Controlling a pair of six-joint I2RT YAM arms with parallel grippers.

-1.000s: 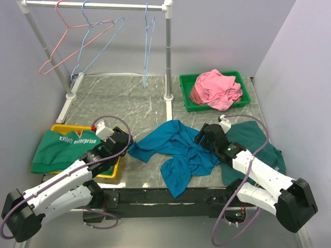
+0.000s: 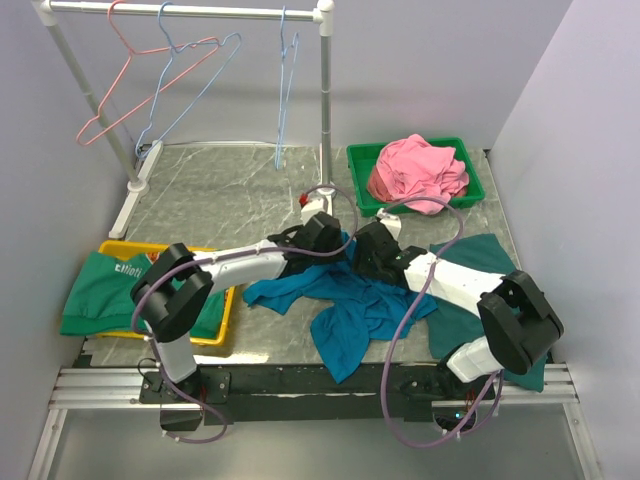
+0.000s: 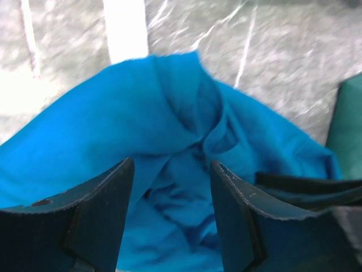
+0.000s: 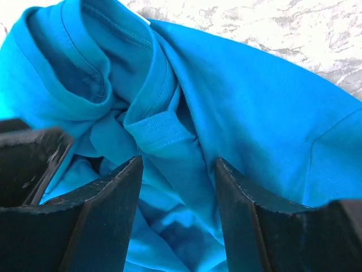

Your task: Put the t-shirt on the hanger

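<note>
A crumpled blue t-shirt (image 2: pixel 340 330) lies on the grey marble floor between the arms. My left gripper (image 2: pixel 335 255) hangs over its upper part, open, with folds below the fingers in the left wrist view (image 3: pixel 172 170). My right gripper (image 2: pixel 365 258) is beside it over the same cloth; in the right wrist view its part-open fingers (image 4: pixel 243 221) frame a hemmed fold (image 4: pixel 164 136), and a dark part, likely of the left gripper, shows at the left edge. Pink and blue hangers (image 2: pixel 205 75) hang from the white rack (image 2: pixel 180 9) at upper left.
A green basket (image 2: pixel 365 205) of pink cloth stands back right. A yellow tray (image 2: pixel 225 330) with green cloth is on the left, and a dark teal cloth (image 2: pixel 470 250) lies right. The floor under the rack is clear.
My left gripper has swung right from the yellow tray to over the blue shirt. My right gripper has shifted left over the shirt.
</note>
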